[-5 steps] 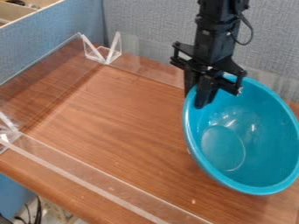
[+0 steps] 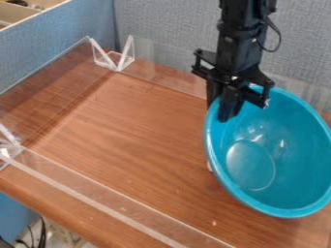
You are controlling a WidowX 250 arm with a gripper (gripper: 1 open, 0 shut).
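Observation:
A large turquoise bowl fills the right side of the wooden surface, tilted somewhat, its inside facing the camera. My black gripper comes down from the top onto the bowl's upper left rim and is shut on it. The fingertips are partly hidden at the rim.
Clear plastic borders with white corner brackets edge the work surface. Padded grey-blue walls stand behind and to the left, with a light wooden tray at the top left corner. The middle and left of the surface are clear.
The bowl and my gripper have shifted very slightly, the bowl's lower edge now sitting a little lower in view.

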